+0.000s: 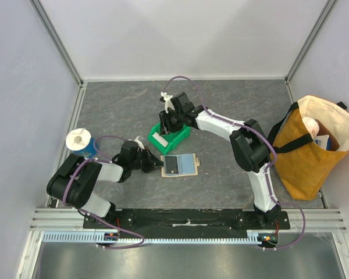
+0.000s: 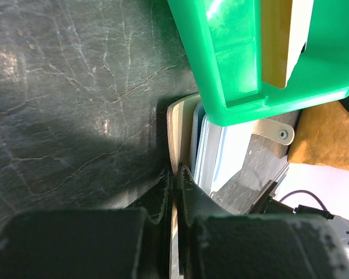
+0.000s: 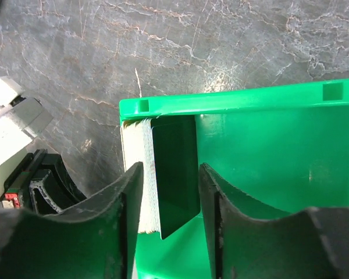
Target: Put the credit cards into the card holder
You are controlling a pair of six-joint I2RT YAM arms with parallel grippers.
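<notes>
The card holder (image 1: pixel 180 165) lies open on the table below the green tray; my left gripper (image 1: pixel 159 164) is shut on its left edge, seen close in the left wrist view as a beige edge (image 2: pixel 177 133). My right gripper is part open above the green tray (image 3: pixel 267 157), where a stack of cards (image 3: pixel 138 163) with a dark face stands along the tray's left end. Whether anything is between the right fingers is not clear; they appear empty, over the cards.
A yellow bag (image 1: pixel 305 163) with contents stands at the right, a blue-wrapped roll (image 1: pixel 80 142) at the left. The back of the table is clear.
</notes>
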